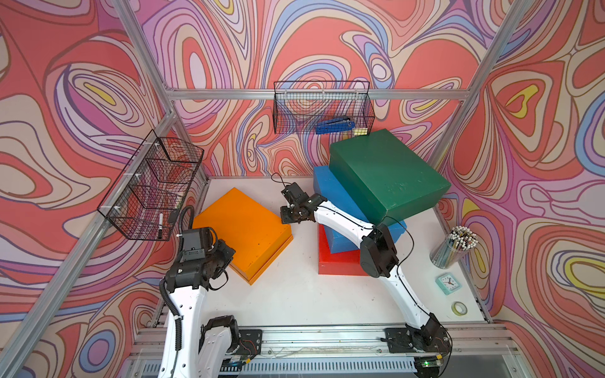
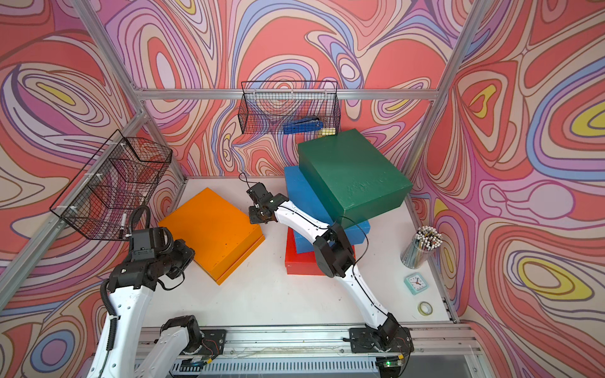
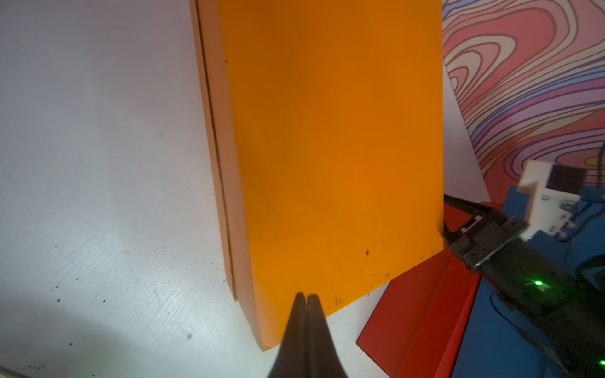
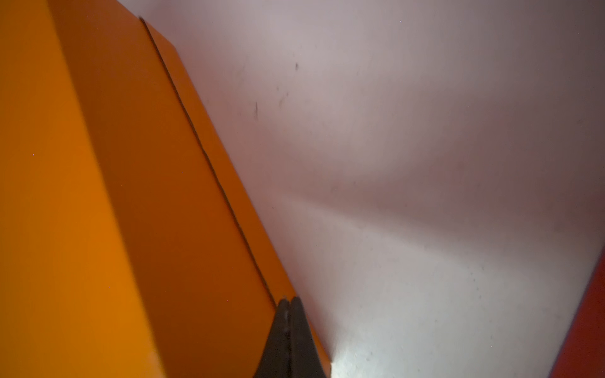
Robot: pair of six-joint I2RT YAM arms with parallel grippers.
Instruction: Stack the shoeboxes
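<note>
An orange shoebox lies turned at an angle on the left of the table. To its right a red box rests at the bottom, a blue box on it, and a large green box tilted on top. My left gripper is shut, nothing visible between its fingers, over the orange box's near left part. Close to the orange box's right side stands my right gripper, also shut and with nothing showing between its fingers. Whether its tips touch the box I cannot tell.
Wire baskets hang on the left and back. A jar of sticks, a small clock and a tape roll stand at the right edge. The front middle of the table is bare.
</note>
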